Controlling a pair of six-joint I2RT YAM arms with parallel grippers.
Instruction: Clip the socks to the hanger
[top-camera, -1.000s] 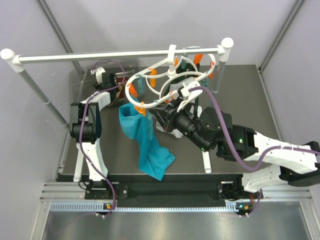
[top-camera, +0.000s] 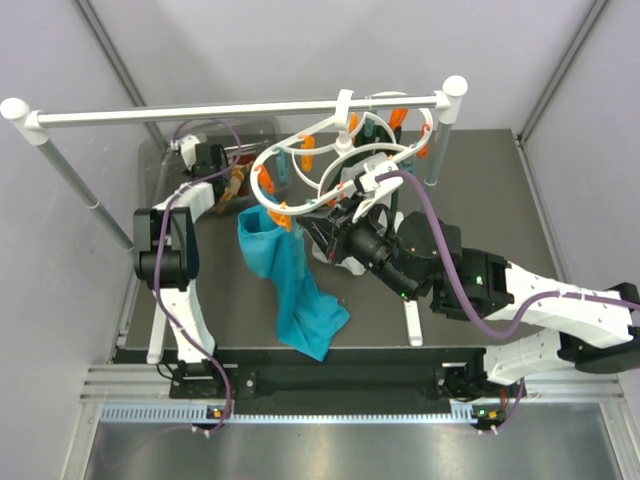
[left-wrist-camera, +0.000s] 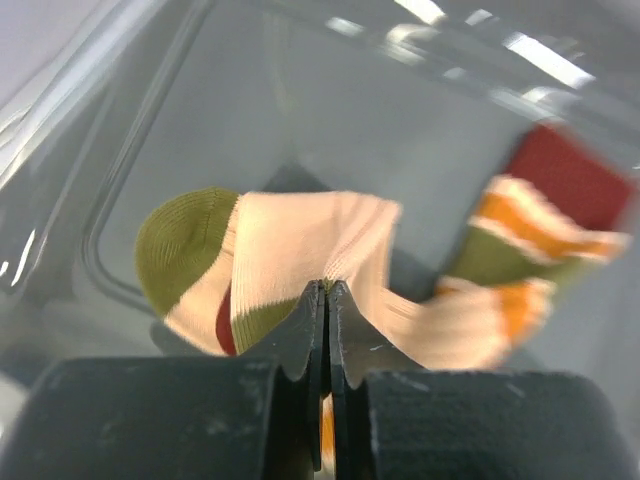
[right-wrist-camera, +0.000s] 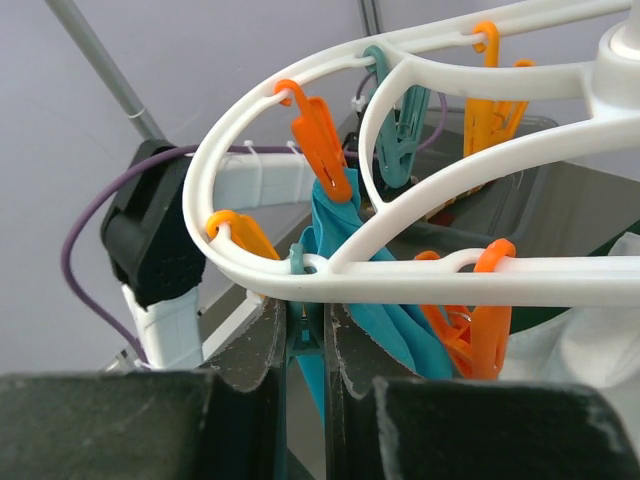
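In the left wrist view a striped sock (left-wrist-camera: 290, 245) in peach, green and dark red bunches up at the tips of my left gripper. That gripper is shut, and the sock's folds run in between its fingertips. Another stretch of striped sock (left-wrist-camera: 575, 190) lies blurred to the right in the clear bin (left-wrist-camera: 150, 130). My right gripper is shut on a teal clip (right-wrist-camera: 300, 310) at the rim of the white round hanger (right-wrist-camera: 230, 140). A blue sock (top-camera: 290, 280) hangs from the hanger's left side, beside that gripper.
Orange clips (right-wrist-camera: 318, 140) and other teal clips line the hanger. White cloth (top-camera: 340, 250) hangs behind my right gripper. The rack's bar (top-camera: 240, 113) crosses above the left arm. Grey floor (top-camera: 490, 210) is bare at the right.
My left arm has shifted slightly to the left over the bin. The right arm, hanger and blue sock have stayed still.
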